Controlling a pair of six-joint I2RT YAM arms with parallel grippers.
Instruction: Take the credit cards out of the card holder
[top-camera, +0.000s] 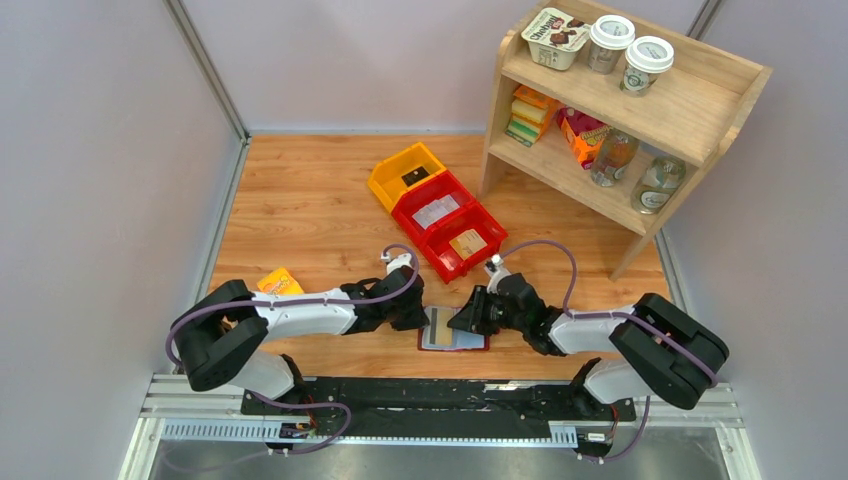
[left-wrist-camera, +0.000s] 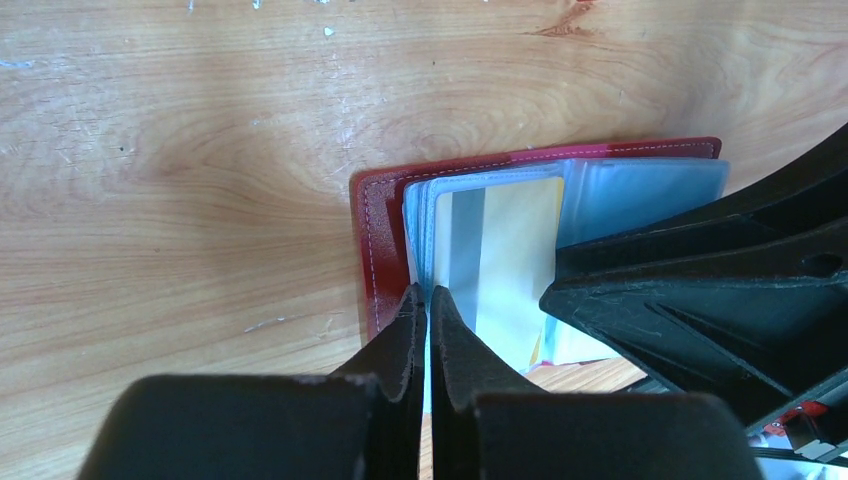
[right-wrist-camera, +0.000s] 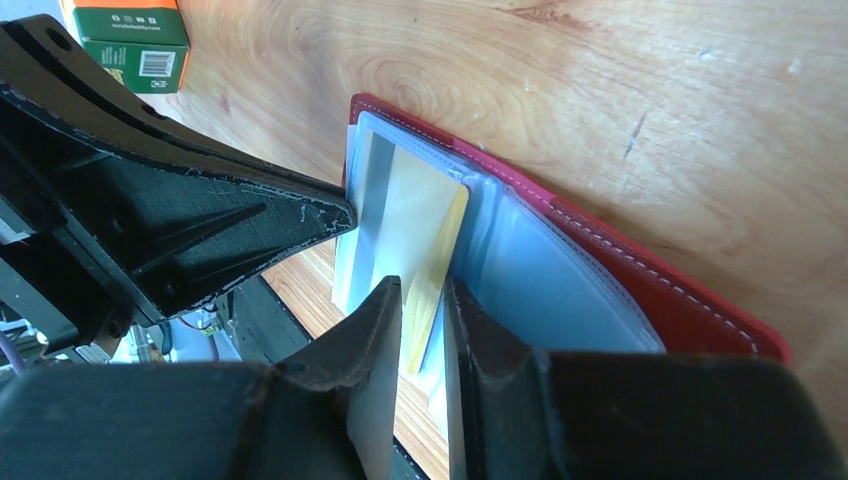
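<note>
The card holder (top-camera: 452, 340), dark red with clear blue sleeves, lies open on the table between both grippers. Cream cards (left-wrist-camera: 515, 270) sit in a sleeve. In the left wrist view my left gripper is shut at the holder's left edge; whether a thin sleeve edge is between its tips is unclear. In the right wrist view my right gripper is part open, its tips either side of the yellowish edge of a card (right-wrist-camera: 435, 260) in the sleeve.
Red and yellow trays (top-camera: 448, 240) lie behind the holder. An orange packet (top-camera: 280, 281) lies left, behind the left arm. A wooden shelf (top-camera: 620, 90) with cups, bottles and packets stands at the back right.
</note>
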